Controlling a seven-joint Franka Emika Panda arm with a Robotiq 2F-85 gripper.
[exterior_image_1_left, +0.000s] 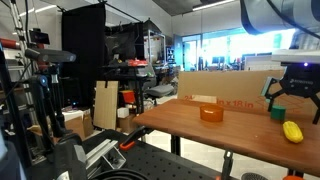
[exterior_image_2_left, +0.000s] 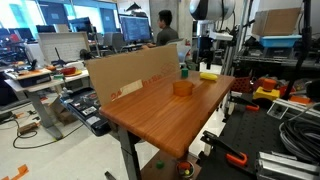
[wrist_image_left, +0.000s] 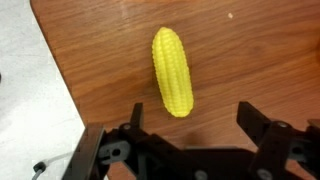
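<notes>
A yellow corn cob (wrist_image_left: 172, 72) lies on the wooden table, upright in the wrist view between and ahead of my fingers. My gripper is open, its fingers spread wide with nothing between them. In the first exterior view the gripper (exterior_image_1_left: 292, 103) hangs above the same yellow corn (exterior_image_1_left: 292, 131), clear of it. A round orange bowl (exterior_image_1_left: 211, 113) rests near the table's middle. A green cup (exterior_image_1_left: 278, 113) stands at the back, partly behind the arm.
Cardboard panels (exterior_image_1_left: 225, 88) line the table's back edge. Bare tabletop (exterior_image_2_left: 165, 117) stretches in front of the bowl. The table's edge runs close to the corn in the wrist view, with a white surface (wrist_image_left: 32, 90) beyond.
</notes>
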